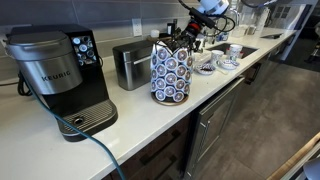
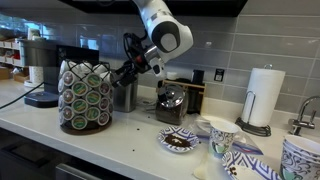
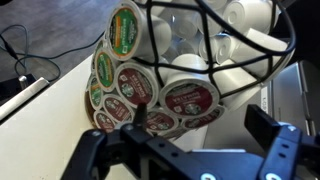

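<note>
A round wire rack of coffee pods (image 1: 171, 75) stands on the counter, its pods facing outward in columns. In exterior view 2 my gripper (image 2: 122, 74) is at the rack's upper right side, close to its top wires. The wrist view looks down on the rack, with a red-lidded pod (image 3: 190, 96) just beyond the gap between my open fingers. My gripper holds nothing. A green-lidded pod (image 3: 125, 32) sits to the left behind the black wire. Whether a finger touches the rack, I cannot tell.
A Keurig coffee maker (image 1: 62, 80) stands left of the rack, and a metal toaster (image 1: 132, 64) is behind it. Patterned bowls and plates (image 2: 178, 139), cups (image 2: 222, 137) and a paper towel roll (image 2: 262, 97) are on the right. Bare counter lies in front of the rack.
</note>
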